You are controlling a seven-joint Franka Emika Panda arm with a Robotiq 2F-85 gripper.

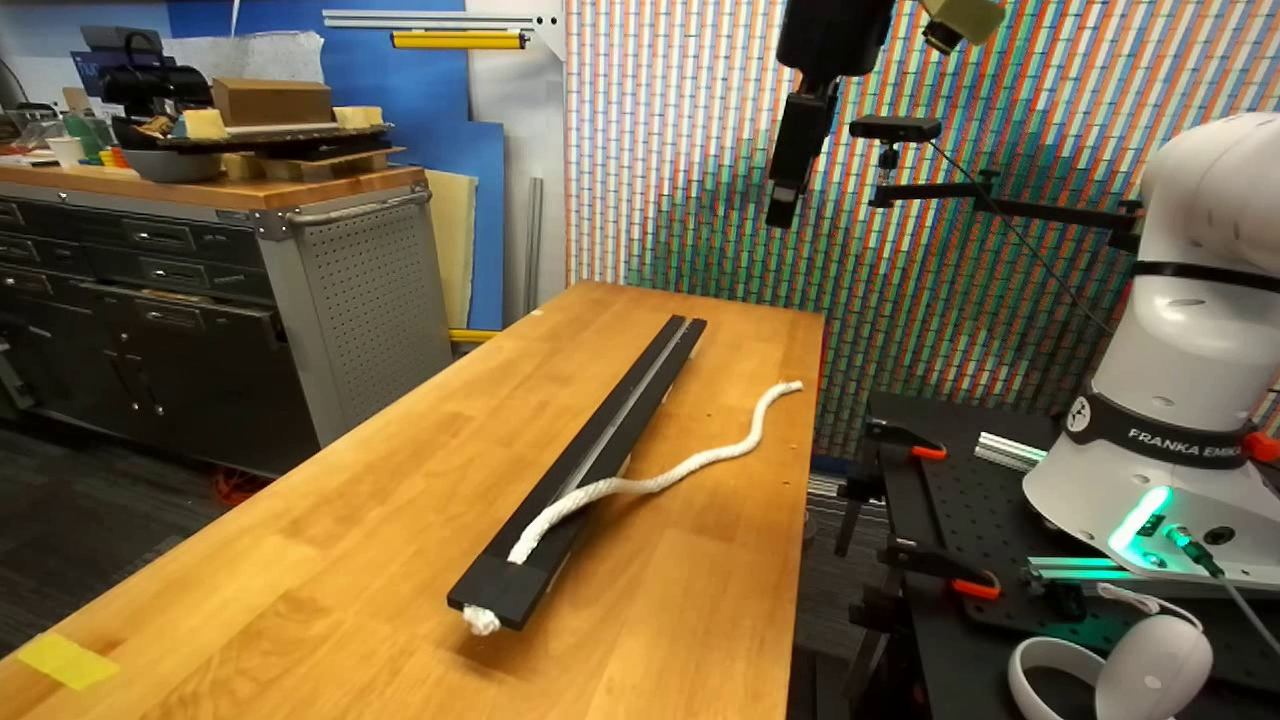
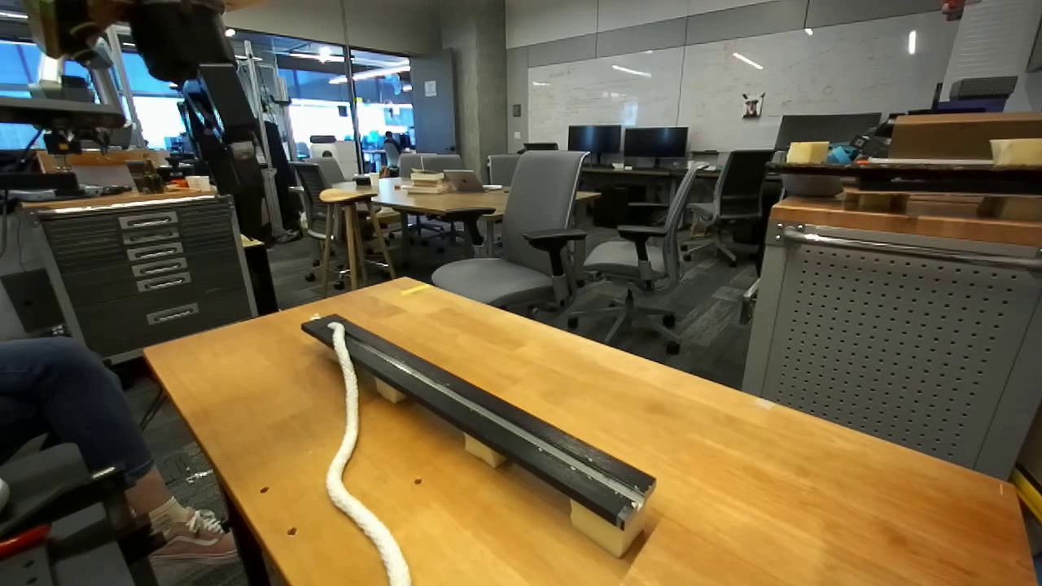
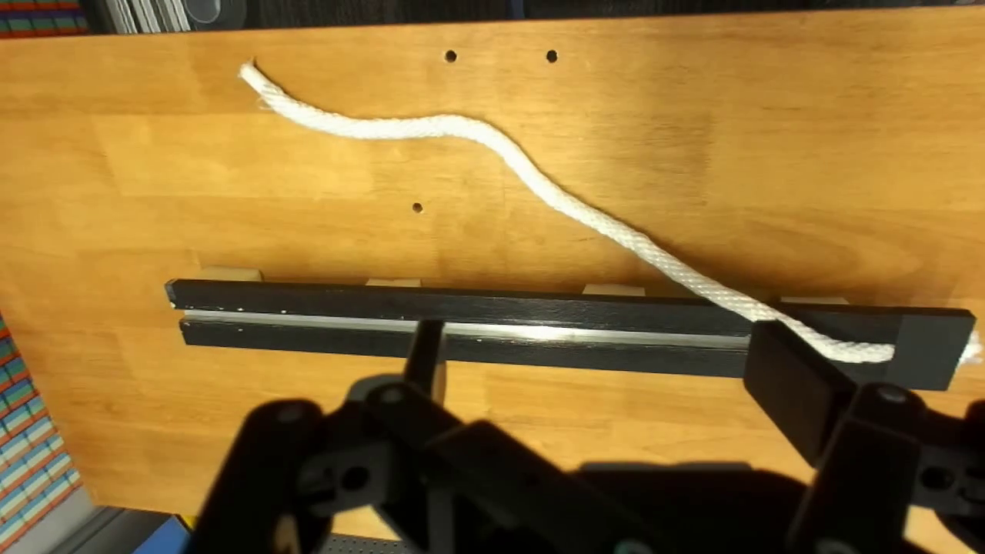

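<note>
A white braided rope lies mostly loose on the wooden table, its free end curving off to one side of a long black grooved rail. The rope's other end passes under the black cap at one end of the rail, and a frayed tip pokes out beyond it. Most of the rail's channel is bare. My gripper is high above the table, well clear of rope and rail. In the wrist view its fingers stand wide apart, with nothing held.
Small wooden blocks prop the rail up off the table. The tabletop on both sides of the rail is otherwise mostly clear. A grey tool cabinet stands beyond the table's left edge, and a camera on a bracket sits behind the gripper.
</note>
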